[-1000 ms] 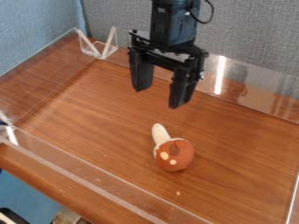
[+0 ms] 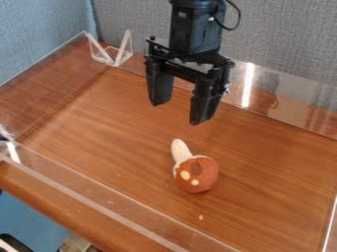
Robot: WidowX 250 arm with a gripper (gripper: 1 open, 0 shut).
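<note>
My black gripper (image 2: 182, 94) hangs in the upper middle of the camera view, above the wooden table, its two fingers spread wide open with nothing between them. Below it, a toy mushroom lies on its side on the table, with an orange-red spotted cap (image 2: 198, 175) toward the front and a pale stem (image 2: 180, 151) pointing to the back.
The wooden table (image 2: 93, 128) is mostly clear around the mushroom. A clear plastic holder (image 2: 112, 51) stands at the back left corner. Clear low walls edge the table, with grey padded panels (image 2: 290, 59) behind.
</note>
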